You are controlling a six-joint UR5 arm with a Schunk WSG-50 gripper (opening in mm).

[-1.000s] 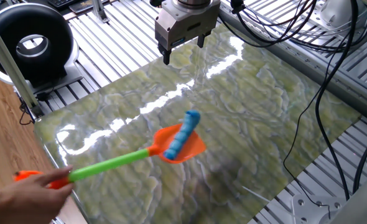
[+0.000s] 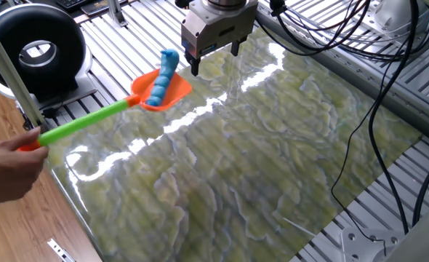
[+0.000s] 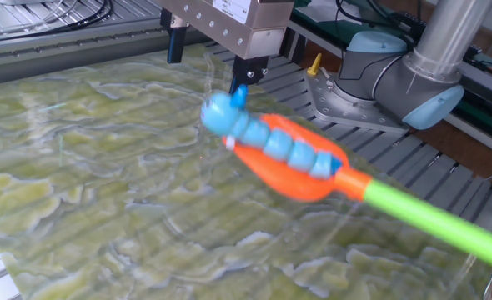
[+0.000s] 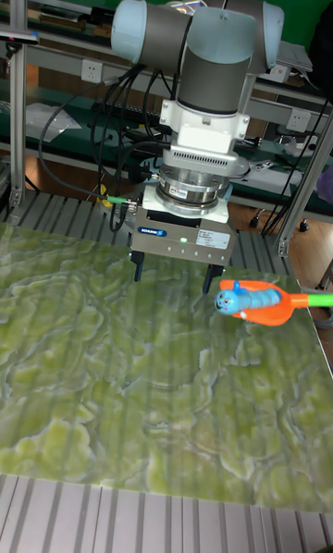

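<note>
A blue segmented caterpillar toy (image 2: 162, 78) rests on the orange blade of a toy shovel (image 2: 177, 93). A person's hand (image 2: 12, 169) grips the shovel's green handle (image 2: 91, 121) from the left. In the second exterior view the toy (image 3: 271, 142) lies lengthwise along the orange blade (image 3: 300, 185), its rounded head past the edge. My gripper (image 4: 171, 275) hangs above the mat with its two fingers wide apart and nothing between them. From the third exterior view, the toy (image 4: 248, 301) is just right of the nearer finger, apart from it as far as I can tell.
A shiny green marbled mat (image 2: 258, 167) covers most of the slatted table, and its surface is bare. A black ring-shaped device (image 2: 36, 51) stands at the left. Dark cables (image 2: 389, 87) hang along the right side.
The hand has carried the shovel and caterpillar toy from over the mat's middle up and left in the first exterior view, closer to my gripper. My gripper has stayed still and open.
</note>
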